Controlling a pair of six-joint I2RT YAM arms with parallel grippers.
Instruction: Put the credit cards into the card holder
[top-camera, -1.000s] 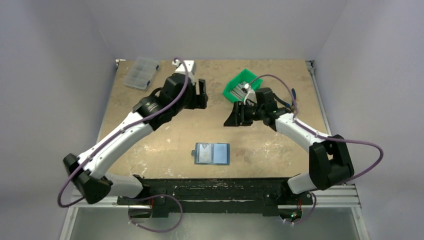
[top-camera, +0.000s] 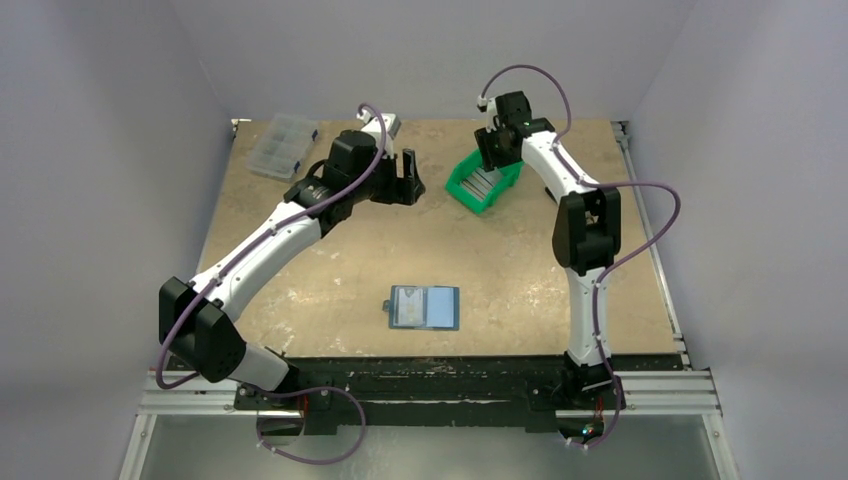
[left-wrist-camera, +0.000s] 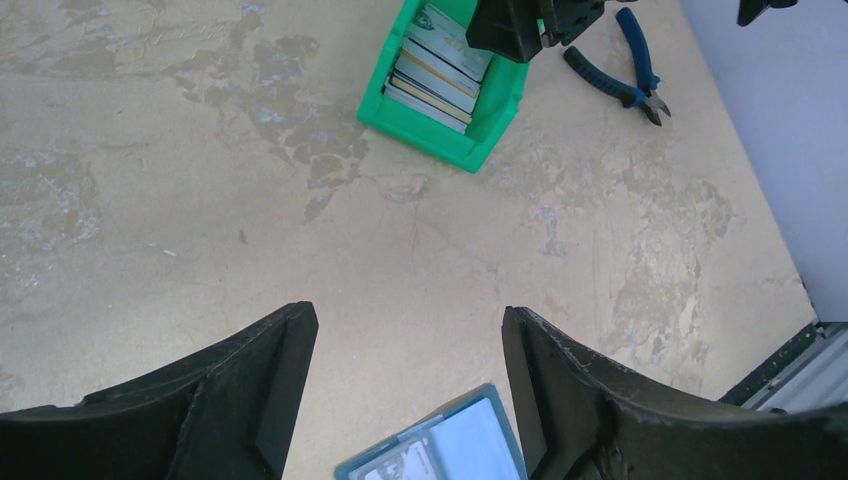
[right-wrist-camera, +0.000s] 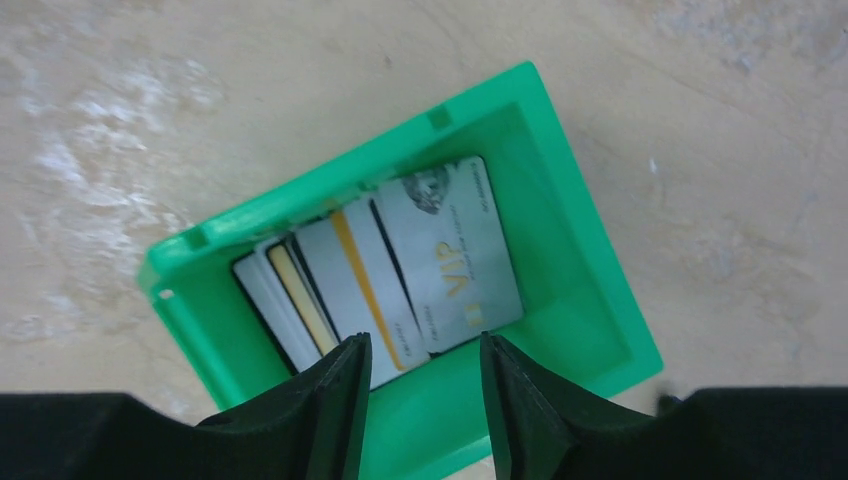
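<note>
Several credit cards (right-wrist-camera: 460, 240) lie overlapping in a green bin (right-wrist-camera: 585, 215), a white one with gold "VIP" print on top. Over that bin, my right gripper is partly open, its fingertips apart with no card between them. Flat near the table's front lies the blue card holder (top-camera: 440, 307), opened out; its left half has a clear pocket with something pale and printed in it. Part of the holder (left-wrist-camera: 480, 438) shows low in the left wrist view. My left gripper hangs open and empty above the table, left of the bin.
Blue-handled pliers (left-wrist-camera: 640, 75) lie right of the bin, largely hidden under the right arm in the top view. A clear divided box (top-camera: 282, 147) sits at the back left. Between bin and holder the table (top-camera: 420, 245) is bare.
My right gripper has swung from the middle of the table back to above the green bin, its fingers now closer together. The left arm shifted slightly.
</note>
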